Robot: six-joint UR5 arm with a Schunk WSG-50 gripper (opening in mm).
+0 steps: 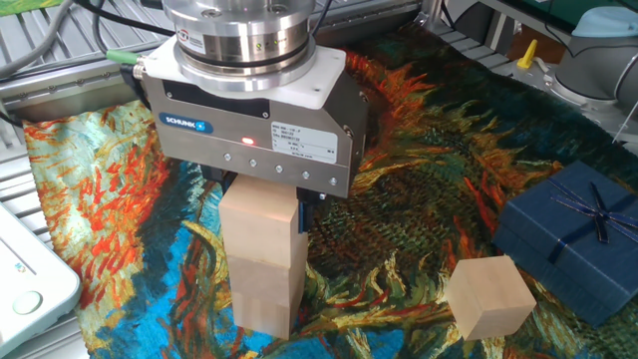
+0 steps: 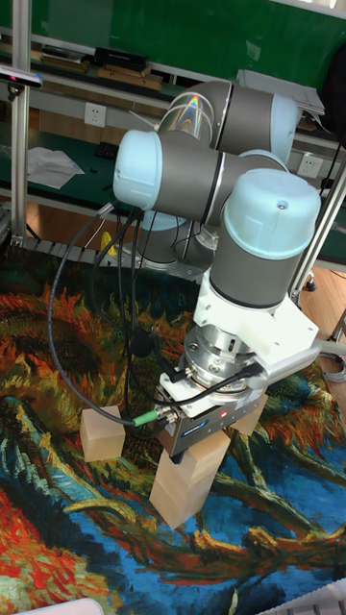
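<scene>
A column of pale wooden blocks, at least two high, stands upright on the patterned cloth; its upper block (image 1: 261, 211) and a lower block (image 1: 264, 289) look aligned in exterior view 2. Directly above is my gripper (image 1: 264, 204), pointing down, its dark fingers (image 1: 307, 215) on opposite sides of the upper block. Whether they press on the wood or stand slightly off cannot be made out. A single wooden cube (image 1: 490, 297) sits apart to the right. Exterior view 3 shows the column (image 2: 187, 479), the single cube (image 2: 101, 433) and another wooden piece (image 2: 249, 414), partly hidden behind the gripper.
On the right lies a dark blue box (image 1: 573, 234) with a ribbon. A white device (image 1: 30, 274) stands at the left edge. Loose cables (image 2: 128, 307) hang beside the arm. Bare cloth (image 1: 399, 214) lies between the column and the box.
</scene>
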